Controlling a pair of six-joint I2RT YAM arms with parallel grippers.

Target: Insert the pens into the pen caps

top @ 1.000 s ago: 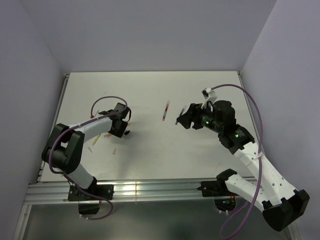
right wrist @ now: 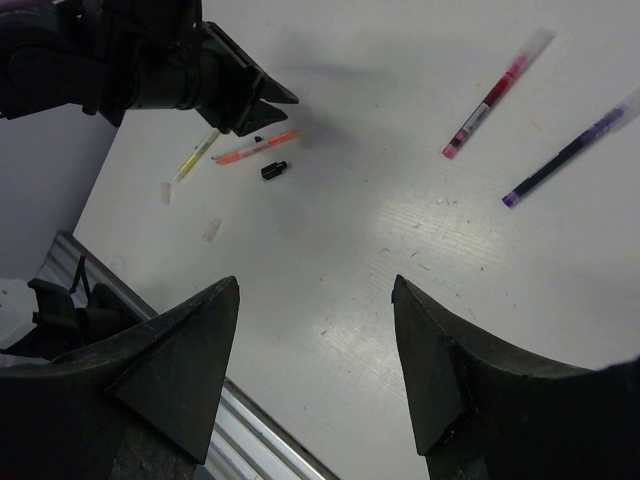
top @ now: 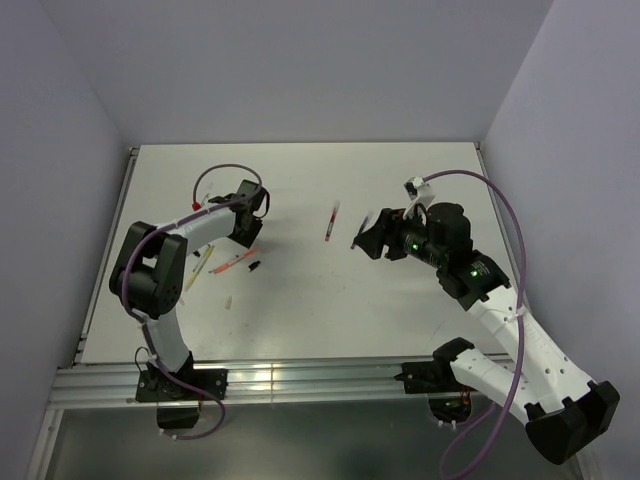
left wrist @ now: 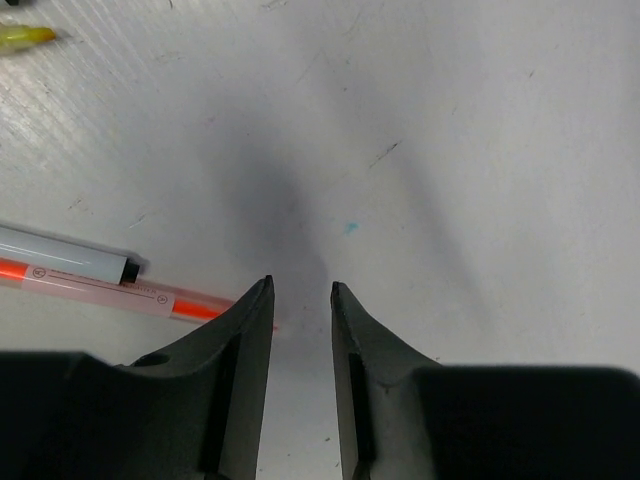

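Observation:
In the left wrist view, an orange pen (left wrist: 100, 290) lies beside a pale pen with a black end (left wrist: 60, 255). My left gripper is open, its left finger overlapping the orange pen's tip; nothing is between the fingers. A yellow tip (left wrist: 25, 37) shows at the upper left. From above, a yellow pen (top: 198, 268) and a small black cap (top: 254, 265) lie close to the left arm. A red pen (right wrist: 485, 112) and a dark purple pen (right wrist: 560, 160) rest apart on the right. My right gripper stands open and empty, near the purple pen in the top view.
Small pale pieces (right wrist: 212, 230) lie on the white table (top: 300, 310) toward the front left. The front middle is clear, as is the back right. Metal rails (top: 310, 375) run along the front edge.
My left gripper has moved toward the back of the table, uncovering more of the orange pen and the area around it. The right arm and the pens have kept their places.

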